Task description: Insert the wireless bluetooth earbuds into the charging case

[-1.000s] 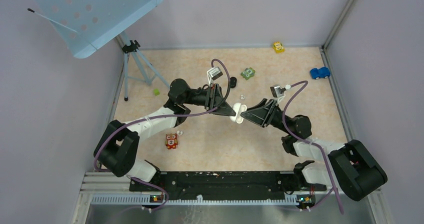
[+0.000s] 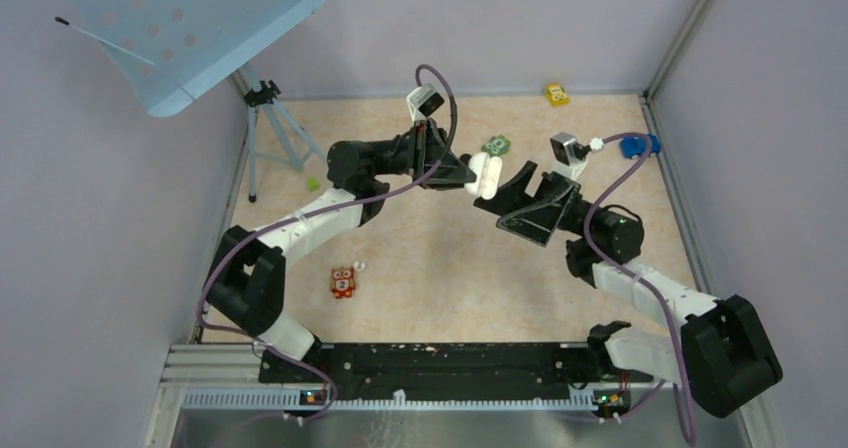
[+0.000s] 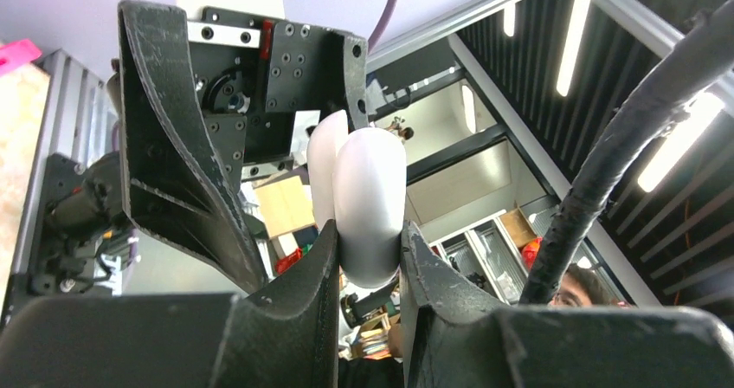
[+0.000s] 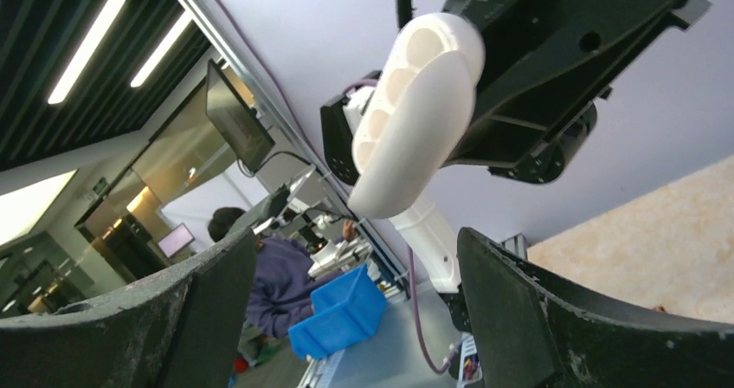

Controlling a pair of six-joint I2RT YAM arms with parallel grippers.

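Observation:
The white charging case (image 2: 482,175) hangs above the table with its lid raised, and my left gripper (image 2: 470,176) is shut on it. From the left wrist, the case (image 3: 372,206) stands upright between the black fingertips. To its right, apart from it, my right gripper (image 2: 510,218) is open and empty. The right wrist view shows hollows inside the open case (image 4: 415,137), beyond the spread fingers (image 4: 199,293). Small white pieces, likely an earbud (image 2: 360,265), lie by the red owl. Another small white piece seen earlier near the case is now hidden.
A red owl toy (image 2: 343,283) sits front left, a green toy (image 2: 496,145) behind the case. Yellow (image 2: 557,94) and blue toys (image 2: 640,146) are at the back right. A tripod (image 2: 265,118) stands back left. The table's front middle is clear.
Both arms have shifted toward the back of the top view, the case going with the left. My right gripper has come away from the case and its fingers have spread.

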